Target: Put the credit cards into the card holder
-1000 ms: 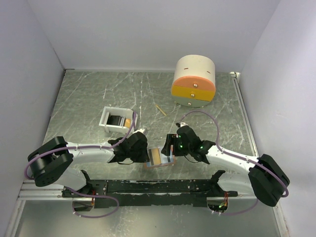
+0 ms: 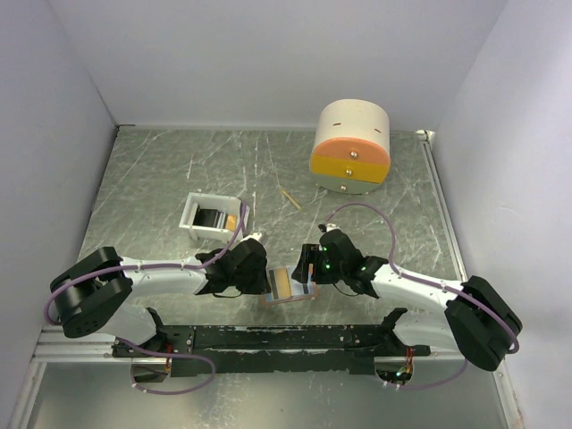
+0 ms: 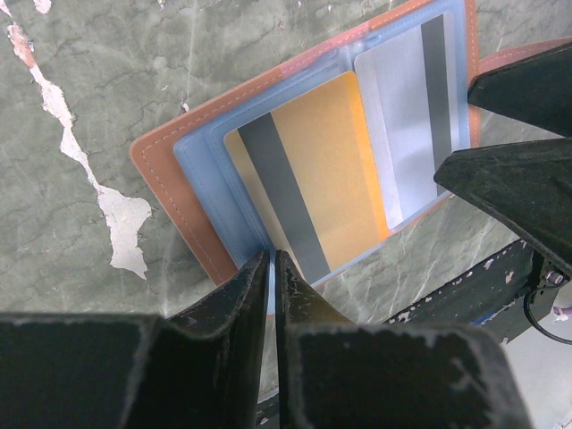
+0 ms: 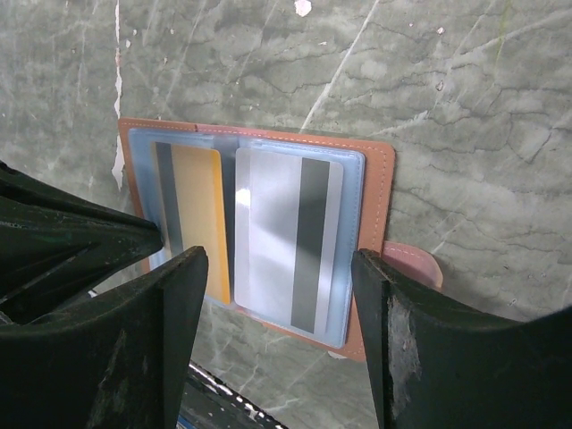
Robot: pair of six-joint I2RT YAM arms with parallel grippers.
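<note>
The open card holder [image 2: 291, 295] lies on the marble top between both grippers, blue sleeves in a tan cover. It holds a gold card [image 3: 322, 170] with a dark stripe in one side and a white card [image 4: 277, 232] with a dark stripe in the other. My left gripper has its fingertips close together on the holder at the gold card's outer edge; whether anything is between them is unclear. My right gripper stands open over the white card, one fingertip at the holder's outer edge.
A white box [image 2: 189, 214] with cards sits behind the left arm. A drawer cabinet [image 2: 349, 125] stands at the back right, and a thin tan stick [image 2: 290, 198] lies in the middle. The back of the marble top is mostly clear.
The right arm has shifted very slightly at the holder. Otherwise nothing visibly differs.
</note>
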